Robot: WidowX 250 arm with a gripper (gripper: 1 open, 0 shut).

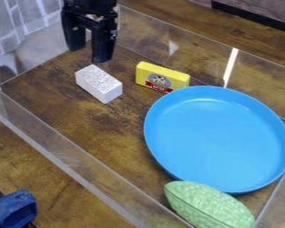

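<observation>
At the top left hangs my black gripper [88, 43], above and behind a white speckled block [100, 84] lying on the wooden floor of a clear-walled bin. Whether its fingers are open or shut is hard to make out. A yellow box [163, 77] with a label lies to the right of the white block. A large blue plate [216, 137] fills the right side.
A green leaf-shaped object [209, 205] lies at the lower right, and a crumpled blue item [12, 210] at the lower left. Clear walls edge the bin. The lower middle left of the wood is bare.
</observation>
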